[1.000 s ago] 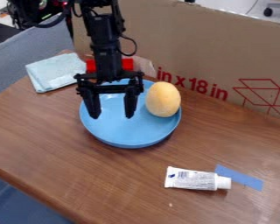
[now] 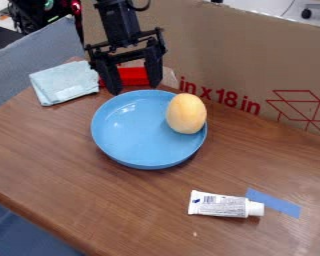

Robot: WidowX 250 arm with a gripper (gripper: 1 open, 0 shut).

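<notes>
My black gripper (image 2: pixel 133 76) is raised at the back left, just above the far rim of a blue plate (image 2: pixel 139 138), in front of a red object (image 2: pixel 166 75). Its two fingers are apart, and I see nothing between them. A yellow, rounded object (image 2: pixel 187 114) sits on the right side of the plate. The rest of the plate is bare.
A folded pale cloth (image 2: pixel 63 83) lies at the back left. A white tube (image 2: pixel 226 204) lies front right beside blue tape (image 2: pixel 275 200). A cardboard panel (image 2: pixel 242 59) stands along the back. The front-left table (image 2: pixel 83 190) is clear.
My gripper has moved up and back from over the middle of the plate to above its far rim. The plate and the objects on the table look unmoved.
</notes>
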